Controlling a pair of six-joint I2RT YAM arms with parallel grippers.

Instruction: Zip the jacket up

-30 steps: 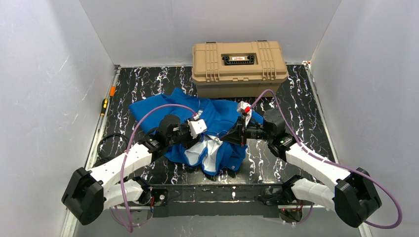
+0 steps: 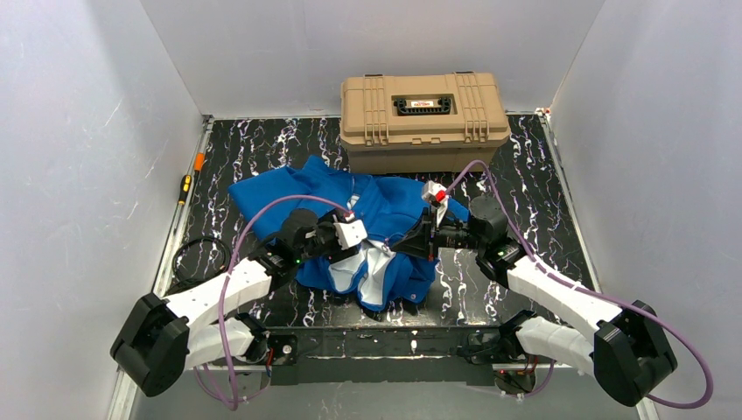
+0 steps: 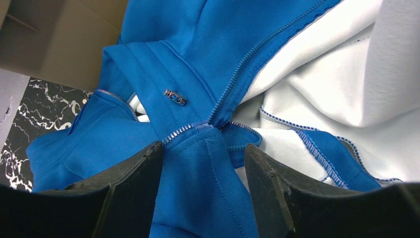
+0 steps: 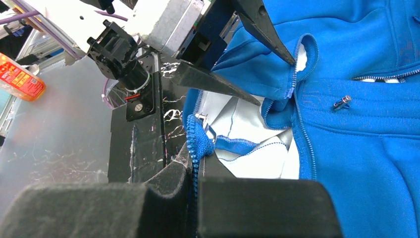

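The blue jacket (image 2: 280,188) lies open, white lining showing. My left gripper is open, its fingertips over the blue zipper edge and folded fabric; the right wrist view also shows its two fingers apart. My right gripper is shut on a blue zipper tape (image 4: 198,139), a metal piece at its top, near the jacket's white lining (image 4: 247,158). A small metal zipper piece (image 3: 175,96) shows on the blue fabric beyond the left fingers.
A tan case (image 2: 424,127) stands at the back. A coiled black cable (image 2: 184,254) and screwdrivers (image 2: 185,188) lie along the left edge. Bare marble surface (image 2: 534,201) shows at the right.
The right arm is almost unchanged.
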